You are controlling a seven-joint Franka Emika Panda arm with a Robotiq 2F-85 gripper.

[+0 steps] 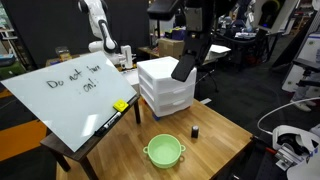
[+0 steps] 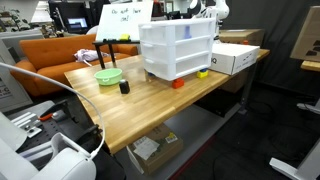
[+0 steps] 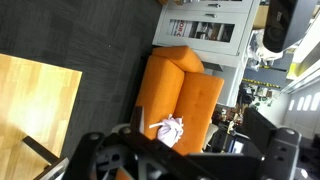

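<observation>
In the wrist view my gripper has its dark fingers (image 3: 138, 152) spread wide apart, so it stands open with nothing between them. That view looks past the wooden table (image 3: 35, 105) towards the floor and an orange sofa (image 3: 197, 98). A green two-handled bowl (image 1: 164, 151) rests on the table in exterior view 1, and a small black object (image 1: 195, 132) stands to its right. Both lie well below the raised gripper. The bowl (image 2: 108, 76) and the black object (image 2: 125, 87) show again in exterior view 2, apart from each other.
A whiteboard (image 1: 70, 95) with handwriting leans on a dark stand, a yellow item (image 1: 120, 105) at its edge. The white drawer unit (image 2: 178, 48) stands behind the bowl. Small red (image 2: 178, 84) and yellow (image 2: 203, 74) blocks lie beside it. The table's front is mostly clear.
</observation>
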